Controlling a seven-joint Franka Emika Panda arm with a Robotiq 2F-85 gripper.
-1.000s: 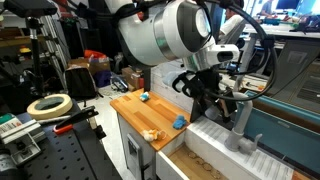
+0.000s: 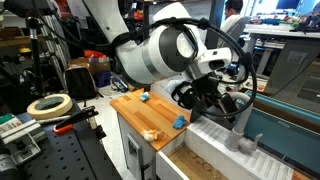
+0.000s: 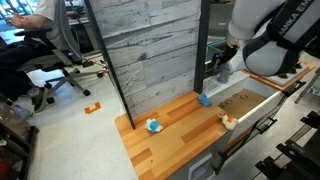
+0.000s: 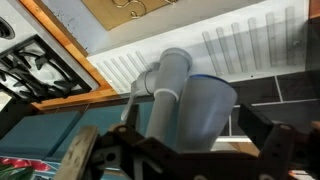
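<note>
My gripper is low over the sink area, at the back right of the open drawer. In the wrist view a grey cup-like cylinder with a dark rim stands in the space between my black fingers; whether they press on it cannot be seen. Left of it rises a grey tap with a side lever, also seen as the upright tap in exterior view 1. The other exterior view shows the gripper small and dark against the wall post.
An open drawer lies in front of the gripper. On the wooden counter are a blue item, a blue and white item and an orange and white item. White ribbed draining surface spreads to the right.
The arm's upper body has shifted and tilted slightly, its head lower than a second ago. The gripper stays close to the same spot beside the tap. The counter items have not moved.
</note>
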